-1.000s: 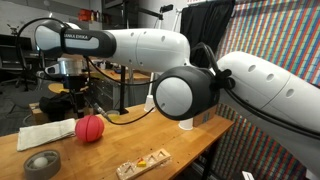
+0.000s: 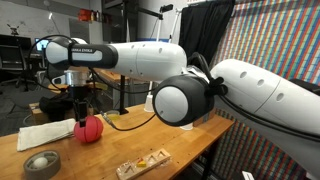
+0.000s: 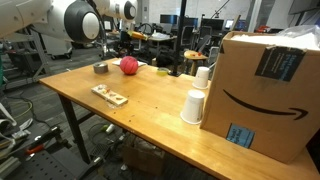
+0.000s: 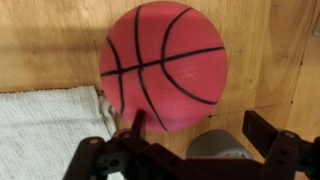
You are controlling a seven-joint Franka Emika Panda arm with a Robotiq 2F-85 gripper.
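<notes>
A red ball with black basketball lines [image 4: 165, 65] rests on the wooden table, and also shows as the red ball [image 2: 89, 129] in exterior view 1 and far back [image 3: 129, 65] in exterior view 2. My gripper is open above the table, its two dark fingers wide apart. In the wrist view, the left finger [image 4: 138, 124] overlaps the ball's lower edge, while the right one stands clear of it. Exterior view 1 has the gripper just above the ball; contact cannot be made out. Nothing is gripped.
Beside the ball lies a white towel [image 4: 45, 135]. A grey round object [image 4: 217, 145] stands partly under the gripper. A tape roll [image 2: 42, 164] and a pale wooden block [image 2: 145, 165] sit nearer the front. White cup [image 3: 192, 106] and cardboard box [image 3: 260, 95] occupy the other end.
The arm's wrist and gripper have come down and slightly to the right in exterior view 1, closer to the ball. The ball, towel and tape roll have stayed put.
</notes>
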